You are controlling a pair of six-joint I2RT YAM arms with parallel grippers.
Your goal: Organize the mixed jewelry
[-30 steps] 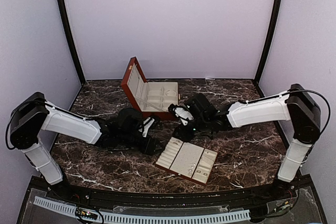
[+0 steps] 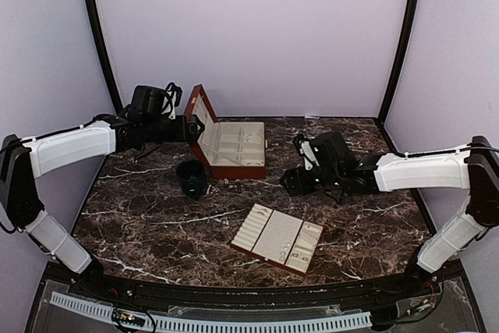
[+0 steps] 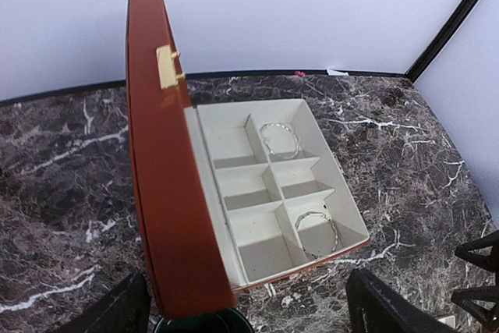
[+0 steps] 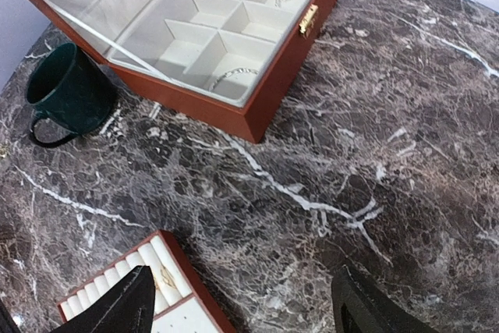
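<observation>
A red jewelry box (image 2: 238, 173) stands open at the back, its lid (image 3: 168, 208) raised on the left; bracelets (image 3: 335, 235) lie in two compartments. My left gripper (image 2: 183, 129) is open at the lid's upper edge, which sits between its fingers in the left wrist view; contact is unclear. A flat tray (image 2: 273, 235) with ring slots and small jewelry lies at the front. My right gripper (image 2: 295, 181) is open above the table, right of the box and behind the tray, with nothing between its fingers.
A dark green mug (image 2: 191, 177) stands left of the box's front corner, below the left gripper. The table (image 2: 366, 224) is clear at the right and front left. Walls bound both sides and the back.
My left gripper has risen and moved back and left from near the tray to the lid. My right gripper has moved back and right, away from the tray.
</observation>
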